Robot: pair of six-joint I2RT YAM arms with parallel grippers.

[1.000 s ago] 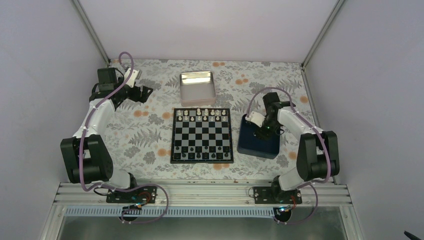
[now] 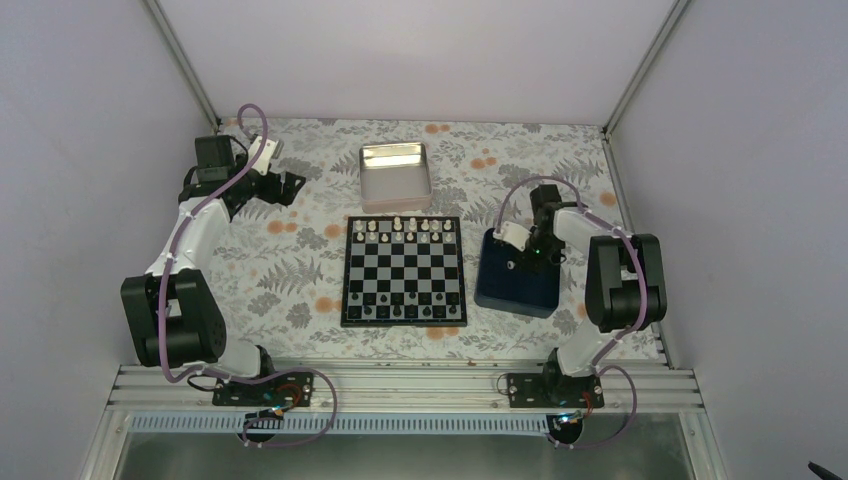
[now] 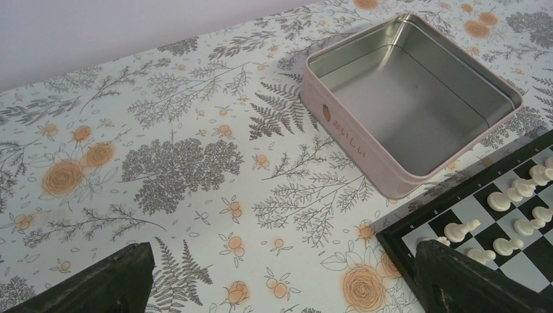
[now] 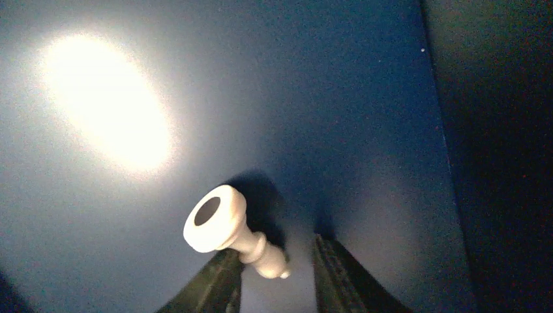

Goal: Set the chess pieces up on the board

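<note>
The chessboard (image 2: 404, 268) carries white pieces along its back rows and black pieces along its front rows. In the dark blue box (image 2: 517, 294) a white chess piece (image 4: 215, 222) lies on its side. My right gripper is low in the box with parted fingers on either side of the piece's narrow end; whether they touch it is unclear. My left gripper is open and empty over the table, left of the board; in its wrist view white pieces (image 3: 458, 229) stand at the board's corner.
A pink metal tin (image 2: 395, 180) with an empty inside sits behind the board. The table is clear left of the board and tin.
My right arm has shifted a little within the box, and the white piece shows more clearly beside its gripper in the top view. The left arm and board look unchanged.
</note>
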